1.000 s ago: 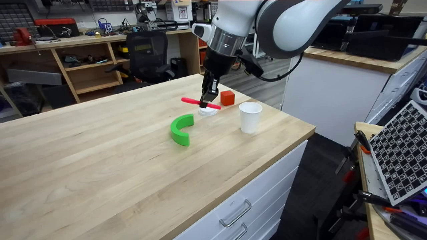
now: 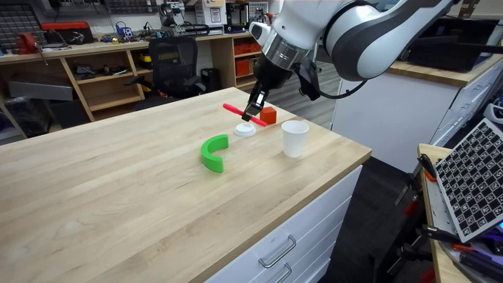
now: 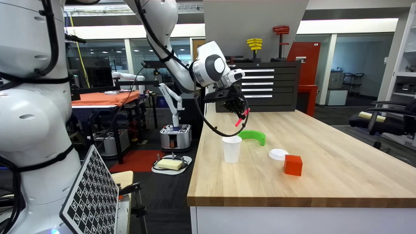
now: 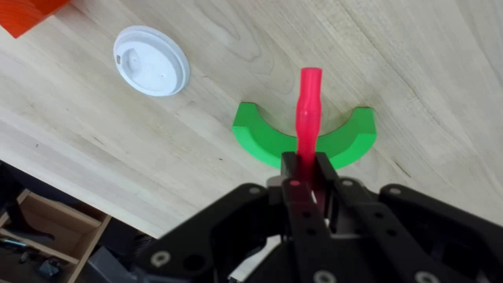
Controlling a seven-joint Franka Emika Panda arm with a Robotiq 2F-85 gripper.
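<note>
Above the table, my gripper [image 2: 247, 117] is shut on a red stick-like object [image 2: 232, 109], whose two ends stick out on either side of the fingers. In the wrist view the red stick [image 4: 309, 108] points away from the fingers, seen over the green half-ring [image 4: 254, 136]. That half-ring [image 2: 210, 153] lies on the tabletop. A white paper cup [image 2: 294, 139] stands upright near the table's edge, its mouth facing up. The white cup lid [image 4: 153, 61] rests flat on the wood, and an orange-red block [image 3: 293, 165] sits close to it.
The wooden table [image 2: 118, 188] is bare across its wide left part in exterior view 1. A black cable [image 3: 202, 117] loops below the wrist in exterior view 2. White drawers [image 2: 283, 245] lie under the table's edge.
My gripper has risen and shifted a little to the right in exterior view 1, carrying the red stick, which is now more tilted. The things on the table have stayed put.
</note>
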